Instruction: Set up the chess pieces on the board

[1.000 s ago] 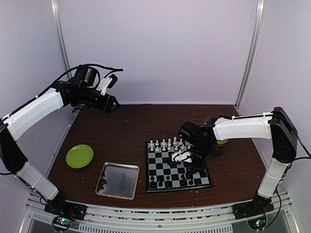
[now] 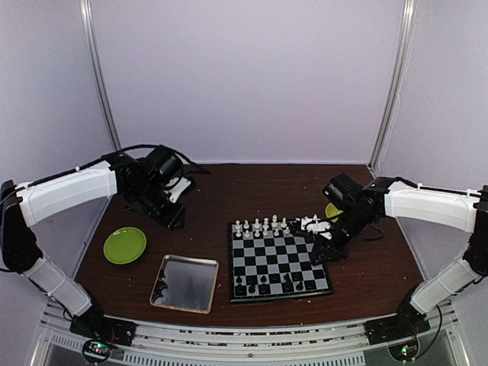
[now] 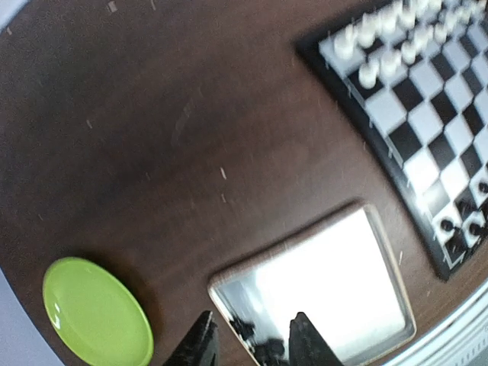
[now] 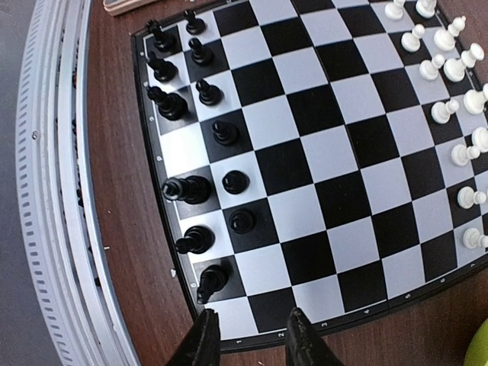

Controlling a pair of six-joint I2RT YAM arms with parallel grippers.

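The chessboard (image 2: 263, 255) lies at the centre right of the table. White pieces (image 4: 454, 69) fill its far side in two rows. Along the near side stand black pieces (image 4: 187, 189), with several black pawns (image 4: 224, 132) in front of them. A metal tray (image 2: 187, 278) left of the board holds a few black pieces (image 3: 268, 349) in its left corner. High above the table on the left, my left gripper is part open and empty. My right gripper hangs over the board's right edge, part open, nothing between its fingers.
A green plate (image 2: 125, 245) sits left of the tray. Another green dish (image 2: 333, 212) is partly hidden behind the right arm. The table between the plate and the board's far side is bare.
My left gripper has come down and toward the tray side. The right arm has drawn back to the right, away from the board's middle. The pieces look unmoved.
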